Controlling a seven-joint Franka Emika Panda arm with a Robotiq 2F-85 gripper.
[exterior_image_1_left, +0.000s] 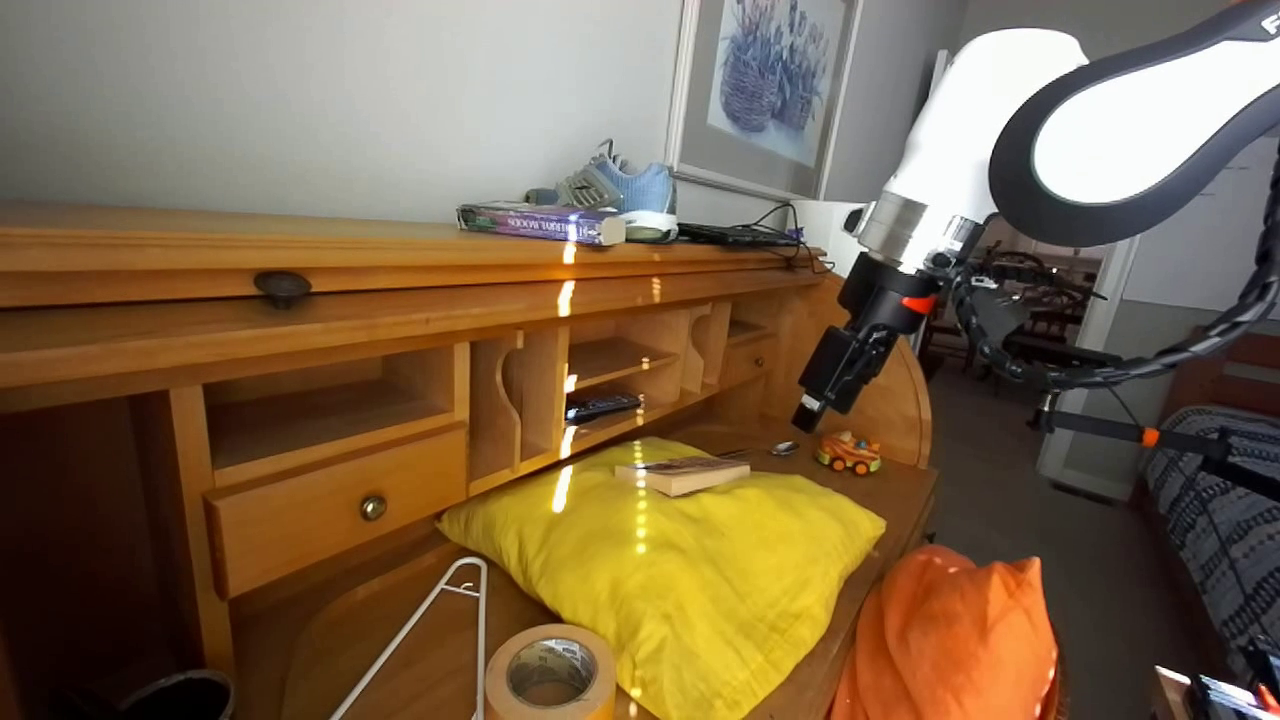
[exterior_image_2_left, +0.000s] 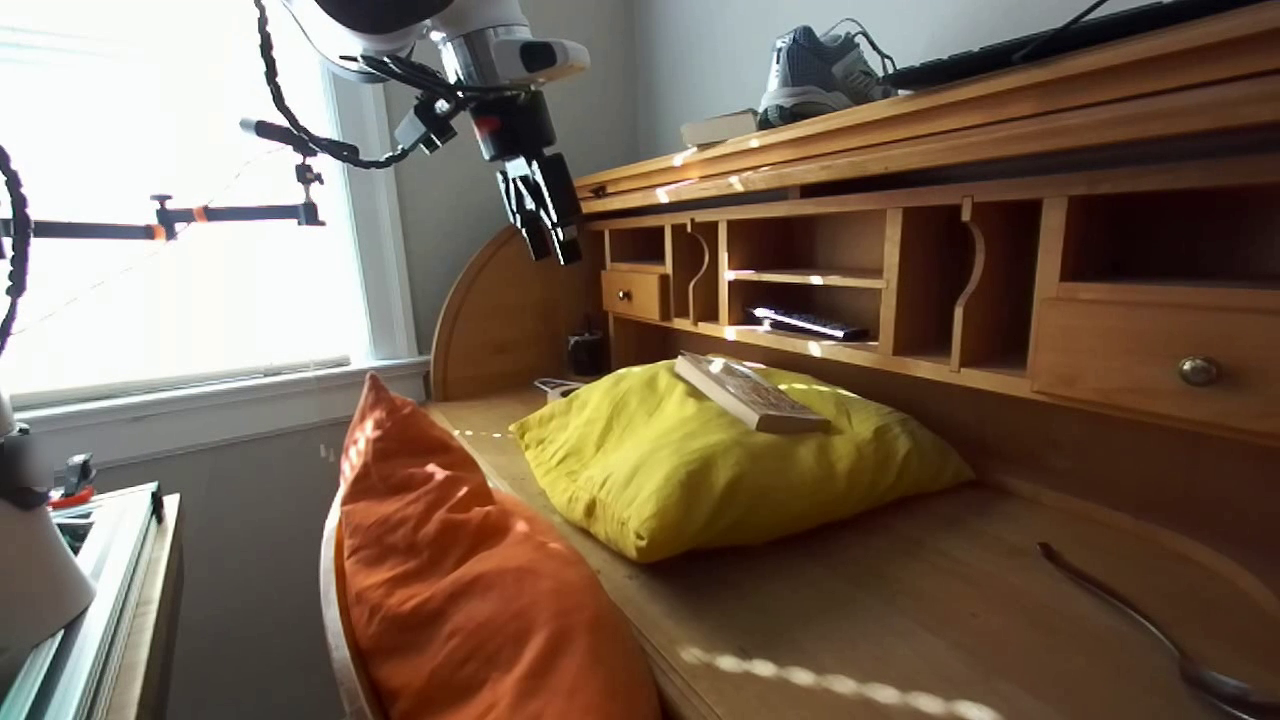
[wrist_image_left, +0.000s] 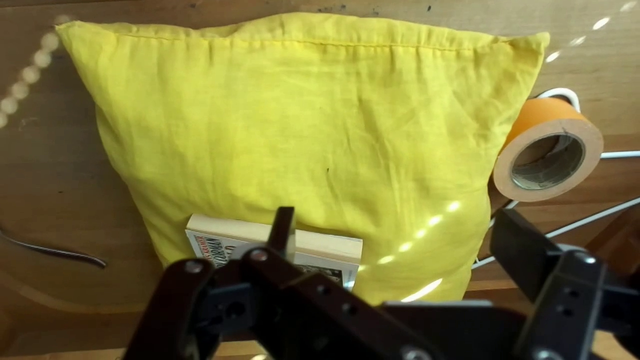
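Note:
My gripper hangs in the air above the desk, its fingers parted and nothing held. In the wrist view one finger overlaps the paperback book, while the other finger appears over the cushion's right edge, near the hanger. The book lies flat on a yellow cushion, toward the desk's shelves. That cushion rests on the desktop. Exterior view 1 has the gripper well above the desk, with clear air between it and the book.
Beside the cushion are a tape roll and a white hanger. A toy car and a spoon occupy the desk's other end. An orange cushion stands at the front edge. Shelves line the back.

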